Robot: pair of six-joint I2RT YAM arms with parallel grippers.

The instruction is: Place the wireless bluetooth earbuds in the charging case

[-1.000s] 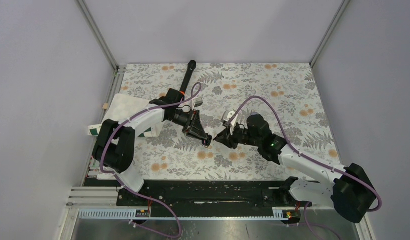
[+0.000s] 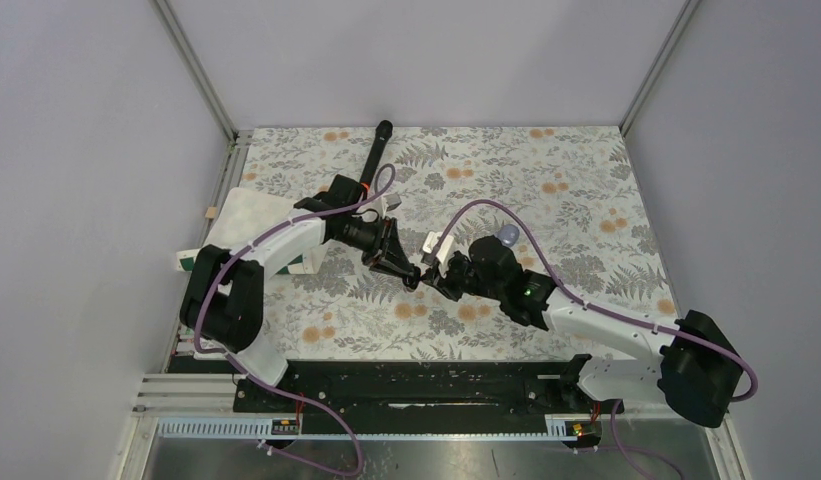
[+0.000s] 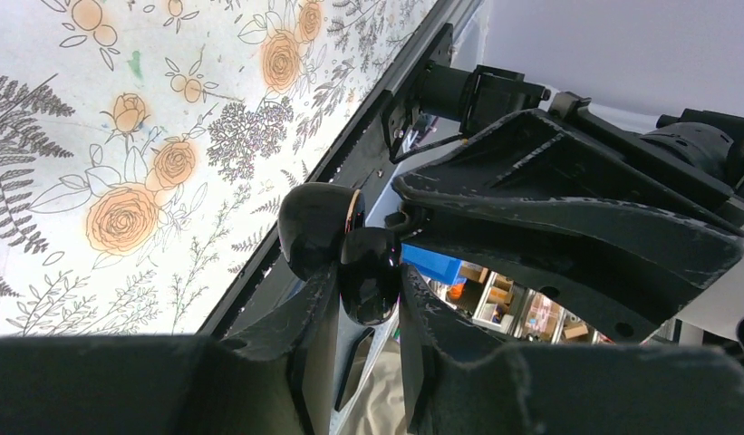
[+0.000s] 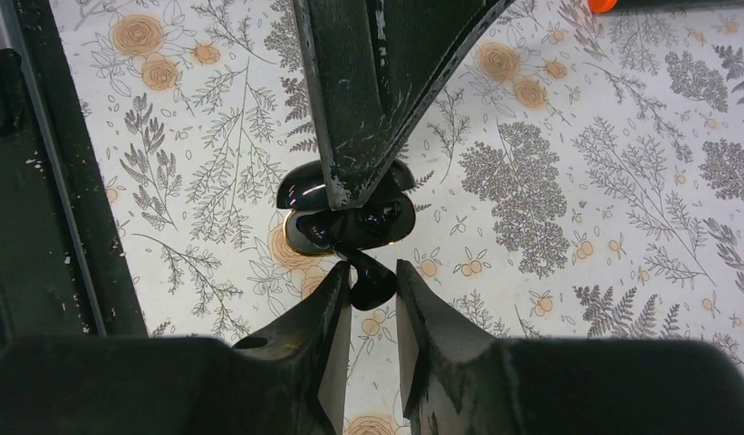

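Observation:
My left gripper (image 2: 401, 265) is shut on the black charging case (image 3: 368, 276), whose lid (image 3: 311, 227) stands open, showing a gold rim. In the right wrist view the case (image 4: 304, 231) faces my right gripper, which is shut on a black earbud (image 4: 375, 283). The earbud's stem reaches up to the case's cavities, overlapping its lower edge; whether it is inside cannot be told. Left finger parts hide the middle of the case. In the top view my right gripper (image 2: 429, 277) meets the left one near the mat's middle.
A long black rod (image 2: 376, 150) with an orange band lies behind the left arm. A pale board (image 2: 246, 210) is at the left. A small translucent blue item (image 2: 508, 233) lies behind the right arm. The patterned mat (image 2: 556, 170) is clear at back right.
My right gripper has moved left from beside the left gripper to meet the case. The left arm has stayed almost still.

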